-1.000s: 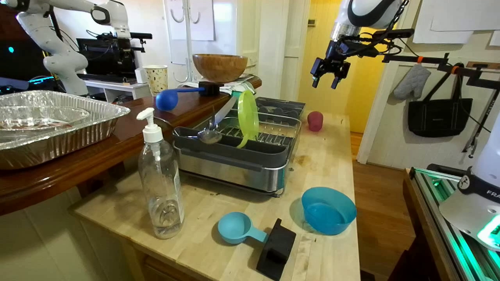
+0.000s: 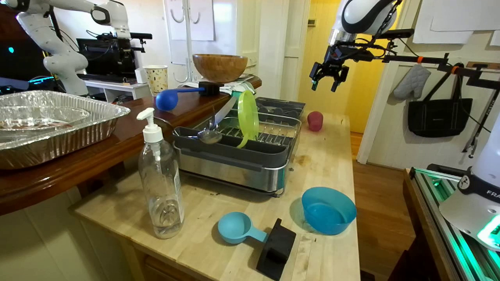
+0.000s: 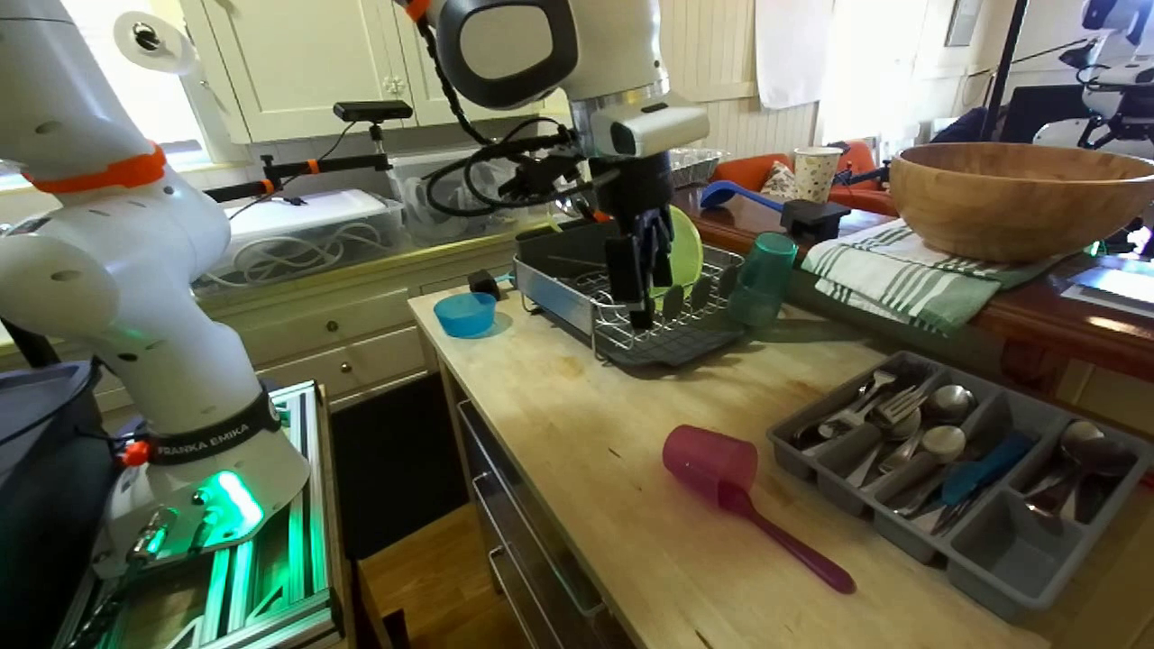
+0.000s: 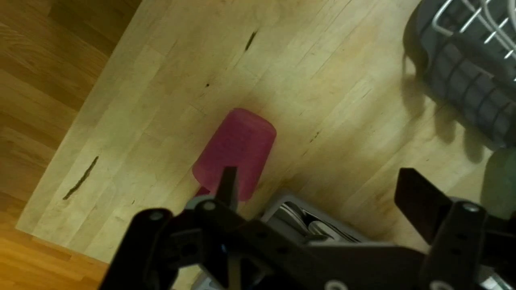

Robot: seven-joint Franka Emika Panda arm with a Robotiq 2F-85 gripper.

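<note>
My gripper is open and empty, its two black fingers wide apart, held well above the wooden counter. Exterior view 1 has the gripper (image 2: 325,88) high over the far end of the counter. In the wrist view a pink scoop (image 4: 237,147) lies on its side toward the left finger, which covers part of it. Its long handle shows in exterior view 2, where the scoop (image 3: 710,463) rests on bare wood. Beside it sits a grey cutlery tray (image 3: 1022,562) with several spoons, forks and a blue utensil.
A dish rack (image 2: 269,175) holding a green plate (image 2: 247,119) stands mid-counter. Near it are a blue bowl (image 2: 329,210), a light-blue scoop (image 2: 235,228) and a pump bottle (image 2: 161,196). A teal cup (image 3: 764,279) leans by the rack. A wooden bowl (image 3: 1022,200) sits on the raised ledge.
The gripper has shifted slightly and its wrist has turned a little in exterior view 1. The objects on the counter have stayed put.
</note>
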